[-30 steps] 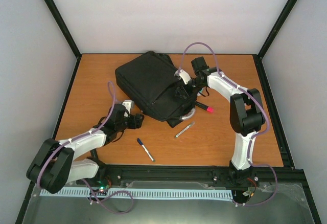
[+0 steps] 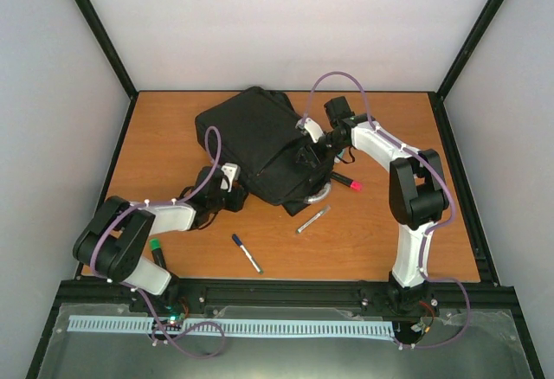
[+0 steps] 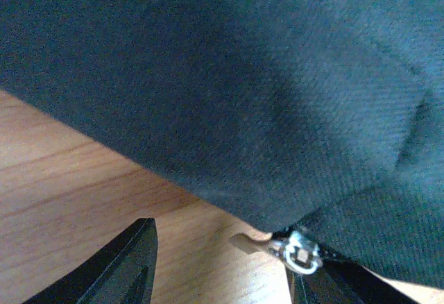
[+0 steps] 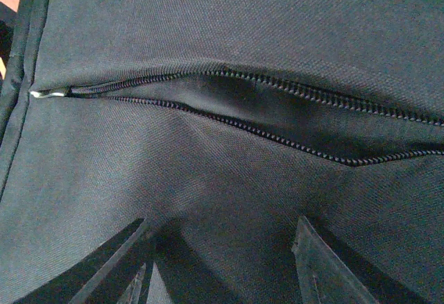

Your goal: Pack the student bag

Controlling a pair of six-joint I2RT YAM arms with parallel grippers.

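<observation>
The black bag (image 2: 251, 141) lies at a slant on the table. In the left wrist view a metal zipper pull (image 3: 298, 252) hangs at the edge of its fabric (image 3: 243, 110). My left gripper (image 2: 235, 195) is at the bag's lower left edge with fingers apart; the pull is in front of one finger (image 3: 322, 286), and whether they touch is unclear. Over the bag's right part, my right gripper (image 2: 309, 147) stands open, facing smooth fabric. Beyond its fingertips, a zipper (image 4: 270, 134) gapes partly, its inside hidden.
A blue-capped marker (image 2: 247, 253) and a silver one (image 2: 312, 220) lie in front of the bag. A pink-ended marker (image 2: 345, 180) is at its right, and a green-ended one (image 2: 157, 253) beside the left arm's base. The front right of the table is clear.
The left arm has swung in, bringing its gripper slightly right, back and down to the bag's lower left edge. The right arm, bag and loose markers look unmoved.
</observation>
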